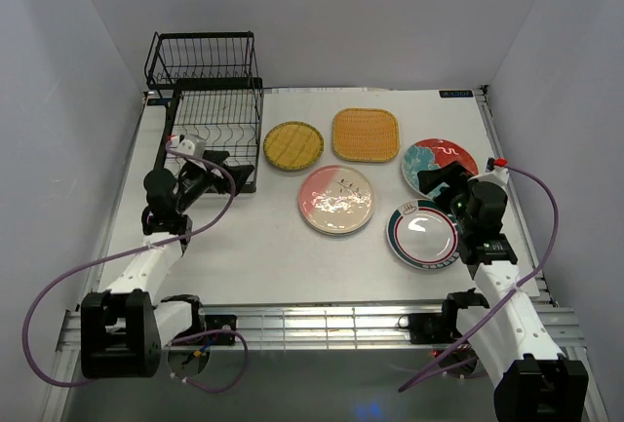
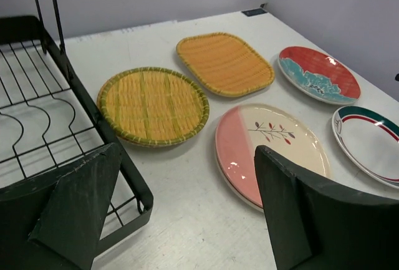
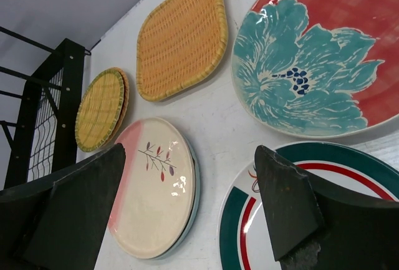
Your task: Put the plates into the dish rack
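The black wire dish rack (image 1: 249,130) stands empty at the back left. A pink-and-cream plate stack (image 1: 335,199) lies mid-table; a red plate with a teal flower (image 3: 299,77) and a green-and-red rimmed plate stack (image 1: 423,235) lie at the right. My left gripper (image 1: 230,170) is open over the rack's front right, nothing between its fingers. My right gripper (image 1: 439,183) is open above the two right-hand plates, also empty.
A round woven tray (image 1: 292,144) and a rectangular woven tray (image 1: 365,134) lie at the back. The front middle and left of the white table (image 1: 302,276) are clear.
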